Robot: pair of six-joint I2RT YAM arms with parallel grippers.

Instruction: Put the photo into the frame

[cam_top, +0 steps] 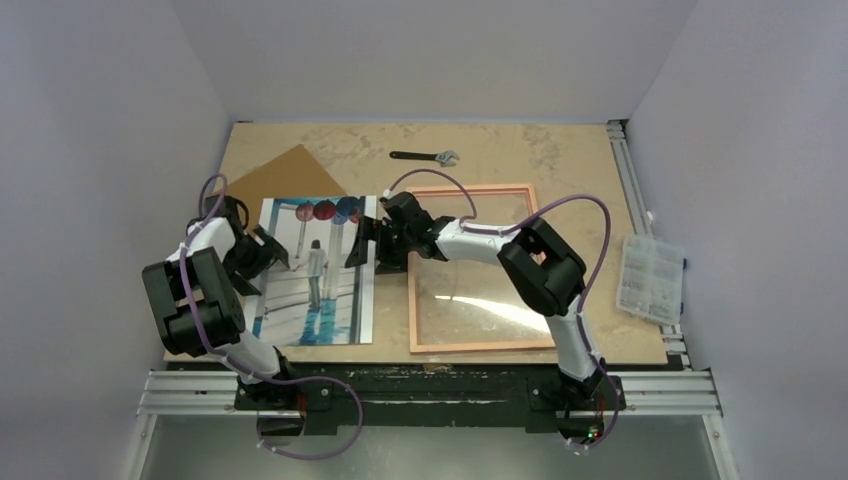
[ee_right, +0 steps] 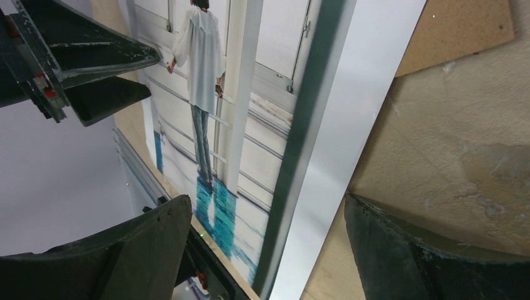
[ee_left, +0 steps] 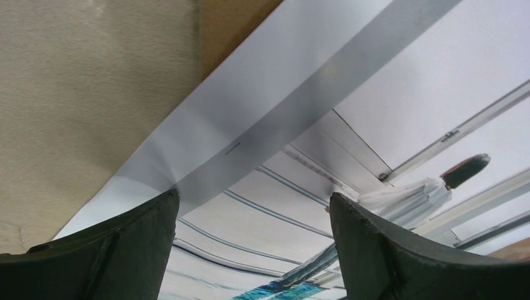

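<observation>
The photo, a white-bordered print of a figure and balloons, lies on the left part of the table. To its right lies the frame, pale wood round a clear pane, partly covered by my right arm. Over the photo's left side, my left gripper stands open, the print's white border passing beneath its fingers. My right gripper is also open and straddles the photo's right edge, one finger over the print and the other over bare table. Whether either gripper touches the photo I cannot tell.
A brown backing board lies behind the photo, partly under its top edge. An adjustable wrench rests at the back, and a clear compartment box sits at the far right. The table's back right is free.
</observation>
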